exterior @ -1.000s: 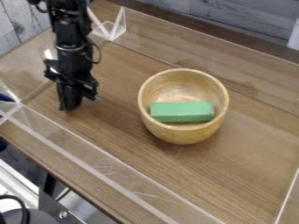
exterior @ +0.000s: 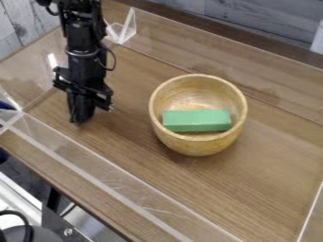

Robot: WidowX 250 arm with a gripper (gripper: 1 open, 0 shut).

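The black robot arm stands at the upper left of the camera view, reaching down to its gripper (exterior: pixel 79 109), which is low over the wooden table beside the left strip of tape. Its fingertips are small and dark; it appears shut, with nothing visible between the fingers. To its right sits a round wooden bowl (exterior: pixel 190 96) with a green block (exterior: pixel 195 120) lying inside it.
The wooden table (exterior: pixel 221 194) is clear across the front and right. A dark cable (exterior: pixel 15 216) lies at the lower left edge. A pale wall or panel stands at the top right.
The arm and gripper have shifted slightly over the last second, staying low at the left. The bowl and green block look unmoved.
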